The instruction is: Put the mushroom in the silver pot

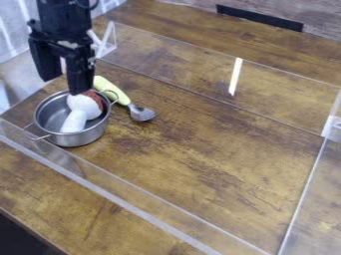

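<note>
The silver pot stands at the left of the table, its wire handles sticking out. Inside it lies the mushroom, white with a reddish part on its far right side. My black gripper is over the far side of the pot, coming down from the upper left. Its two dark fingers are spread apart, with no object visible between them. The arm hides part of the table behind the pot.
Just beyond and right of the pot lies a spoon with a yellow-green handle. Clear low edges border the brown table. Its middle and right are bare.
</note>
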